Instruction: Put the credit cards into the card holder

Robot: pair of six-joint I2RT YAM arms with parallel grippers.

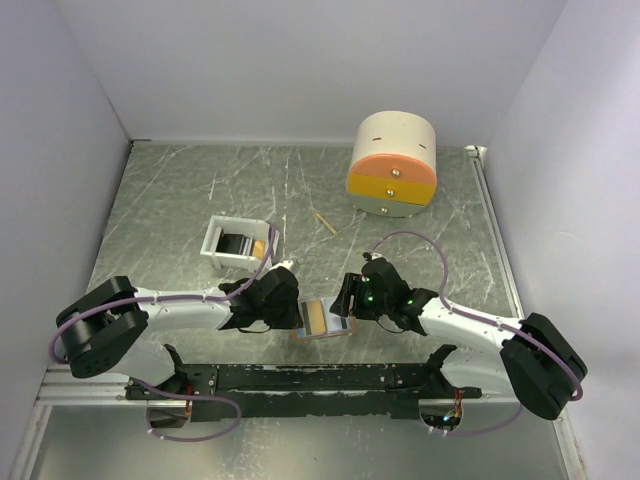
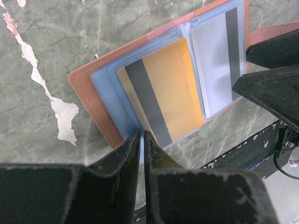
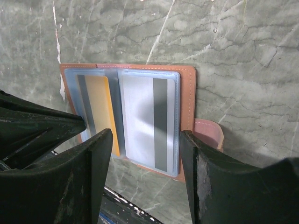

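Observation:
The open card holder (image 2: 100,107) lies on the grey surface between my grippers, with blue pockets and tan leather border. A gold card (image 2: 170,88) sits in its left pocket, a silver-white card (image 3: 140,121) in the other. My left gripper has its fingertips close together at the holder's left pocket by the gold card's lower edge; whether anything is between them is unclear. My right gripper is open over the white card's pocket, one finger at the holder's right edge.
A white box (image 1: 210,240) with cards stands at back left. A rounded drawer cabinet (image 1: 391,150) stands at back right. A thin tan stick (image 1: 325,222) lies between them. The back middle is otherwise clear.

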